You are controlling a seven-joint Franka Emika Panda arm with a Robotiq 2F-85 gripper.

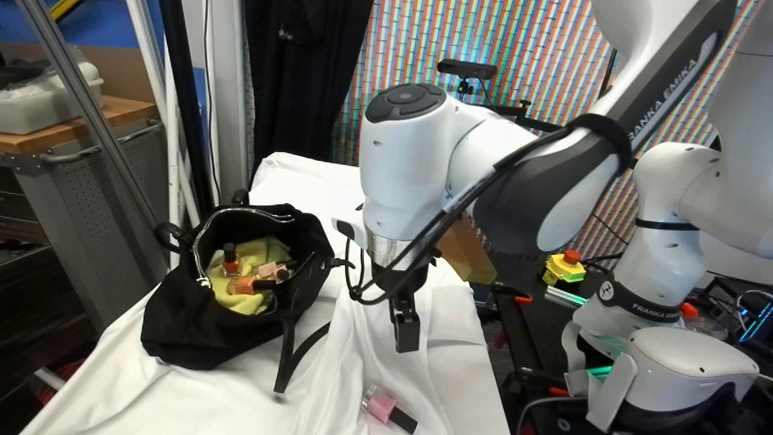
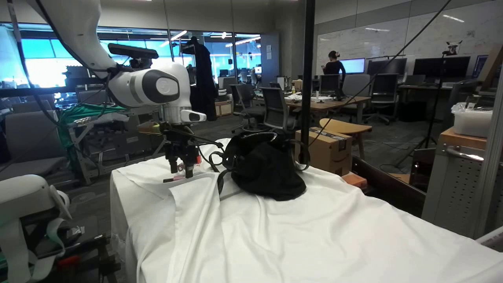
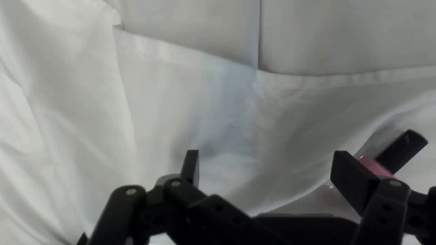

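Note:
My gripper (image 1: pixel 407 335) hangs over the white cloth, to the right of the black bag (image 1: pixel 195 319), with its fingers pointing down. In the wrist view the gripper is open, with only cloth visible between its fingers. A pink nail polish bottle (image 1: pixel 381 406) with a black cap lies on its side near the front of the table. In the wrist view that bottle (image 3: pixel 375 167) appears beyond the right finger, which hides part of it. Inside the bag, an orange-red bottle (image 1: pixel 231 262) and a few other small bottles rest on a yellow-green cloth (image 1: pixel 253 252).
Folds run through the white tablecloth (image 2: pixel 330 236). The bag's black strap (image 1: pixel 286 362) trails onto the table. A cardboard box (image 1: pixel 467 254) is partly visible behind the arm, and a second robot arm (image 1: pixel 652 268) stands to the right.

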